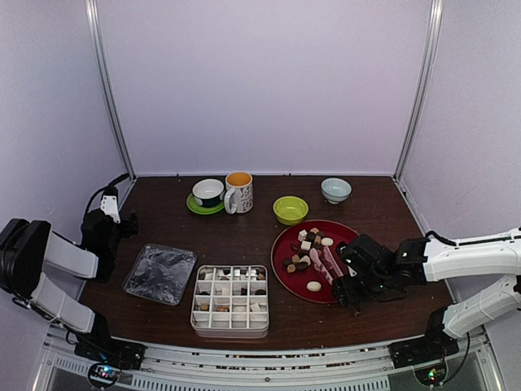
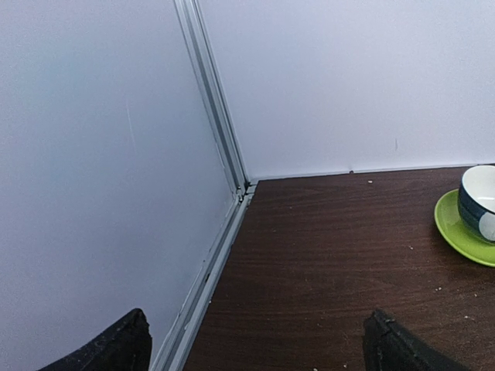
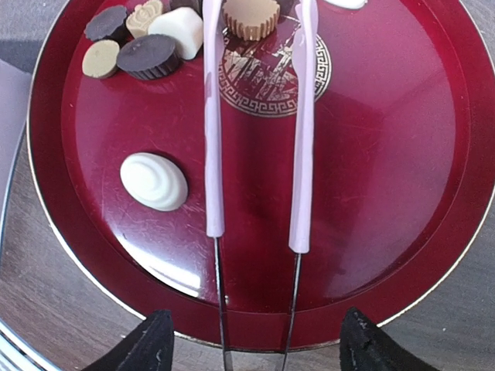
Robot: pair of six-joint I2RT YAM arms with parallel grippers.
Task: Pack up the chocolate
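A red plate [image 1: 293,277] holds assorted chocolates, including a white oval piece [image 3: 153,181] and a dark piece [image 3: 148,58]. Pink tongs [image 3: 302,197] lie across it, their metal ends over the near rim. My right gripper is open over that rim, one finger either side of the tongs' ends. A white compartment box [image 1: 229,326], with pieces in several cells, stands left of the plate. My left gripper is open and empty at the table's left side.
A clear lid [image 1: 159,273] lies left of the box. A cup on a green saucer [image 1: 203,208], a mug [image 1: 239,195], a yellow-green bowl [image 1: 291,210] and a pale bowl [image 1: 336,189] stand at the back. The back left of the table is clear.
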